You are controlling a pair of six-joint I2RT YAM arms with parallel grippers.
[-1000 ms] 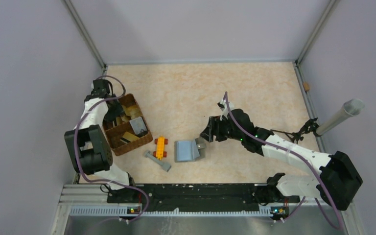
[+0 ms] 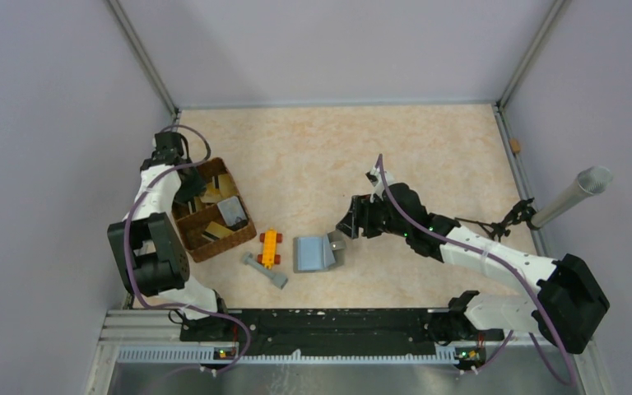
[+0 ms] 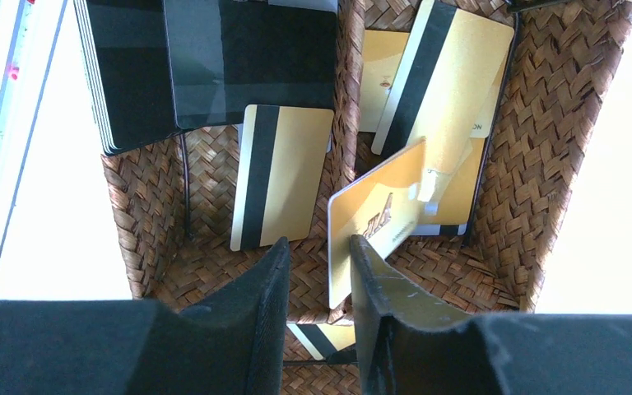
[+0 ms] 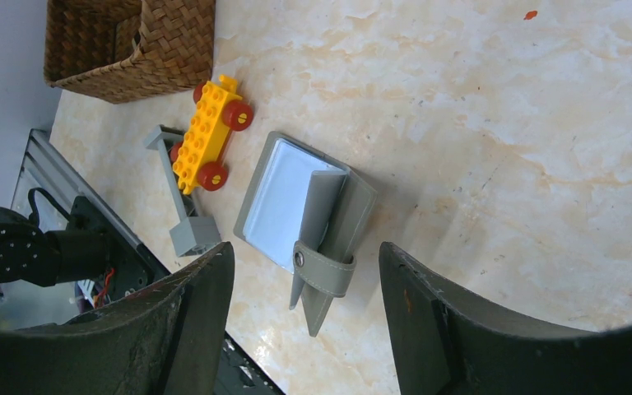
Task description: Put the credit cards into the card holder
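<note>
A woven divided basket (image 2: 240, 235) holds several gold and dark cards. My left gripper is inside it, fingers part open. A tilted gold card (image 3: 378, 206) stands against its right finger; a gap shows to the left finger. Flat gold cards (image 3: 284, 173) and dark cards (image 3: 251, 62) lie around it. A grey card holder (image 4: 325, 267) with a pale blue panel lies on the table, below my right gripper, which stands open and empty.
A yellow toy car (image 2: 270, 247) and a grey tool (image 2: 261, 268) lie between basket and holder. The back and middle of the table are clear.
My left gripper has shifted very slightly over the basket. The right arm and the objects outside the basket have not moved.
</note>
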